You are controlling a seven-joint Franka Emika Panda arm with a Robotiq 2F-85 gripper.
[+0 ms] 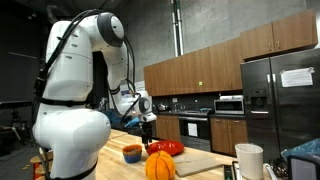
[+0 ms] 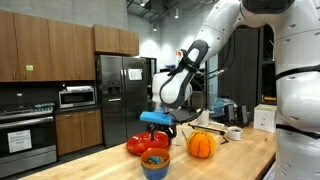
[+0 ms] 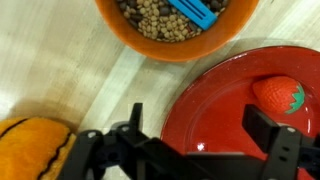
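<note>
Fingers (image 3: 127,137) spread wide apart, my gripper hangs open over the near rim of a red plate (image 3: 222,95); nothing shows between them. On the plate lies a strawberry (image 3: 277,93) with a green end, toward the right in the wrist view. An orange-rimmed bowl (image 3: 160,45), blue outside (image 2: 155,172), holds brown beans or nuts and a blue object (image 3: 196,12). At lower left of the wrist view is an orange pumpkin (image 3: 25,145) with dark stripes. In exterior view 1 the gripper (image 1: 147,124) stands above the table between bowl and plate.
A pale board (image 1: 190,164) lies past the pumpkin in exterior view 1. A white cylindrical container (image 1: 249,161) stands to the right. In exterior view 2, bare wooden table (image 2: 100,170) extends left of the bowl.
</note>
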